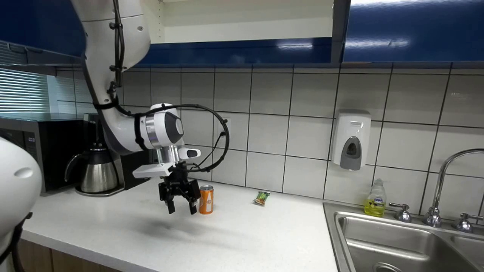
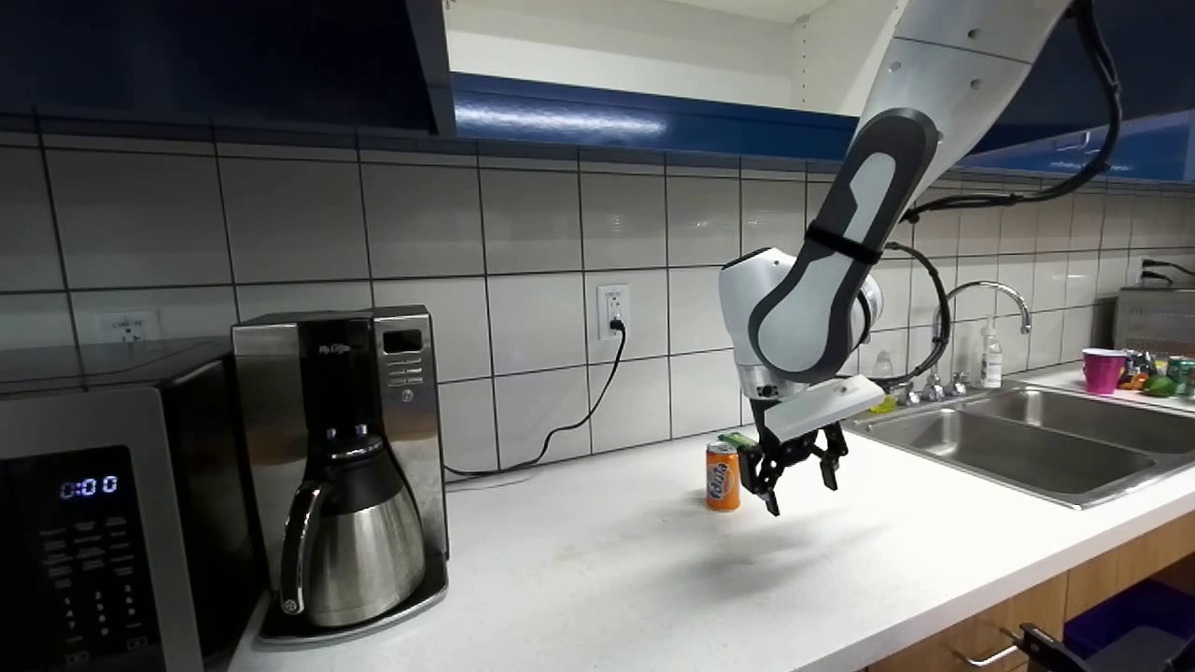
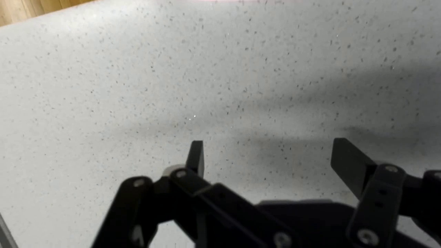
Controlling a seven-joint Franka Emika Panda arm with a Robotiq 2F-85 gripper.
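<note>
My gripper point(image 1: 182, 211) hangs above the white counter, its fingers open and the gap between them empty. In the wrist view, the black fingers point(image 3: 350, 165) stand wide apart over bare speckled counter. An orange soda can point(image 1: 206, 200) stands upright on the counter; exterior view 1 shows it just right of the gripper, while in exterior view 2 the can point(image 2: 723, 478) is left of it. A small green snack packet point(image 1: 261, 197) lies further right, close to the tiled wall. Neither can nor packet shows in the wrist view.
A coffee maker with a steel carafe point(image 2: 367, 547) and a microwave point(image 2: 95, 526) stand at one end. The sink point(image 1: 399, 247) is at the other, with a dish soap bottle point(image 1: 375, 199) behind it. Open counter lies in front of the can.
</note>
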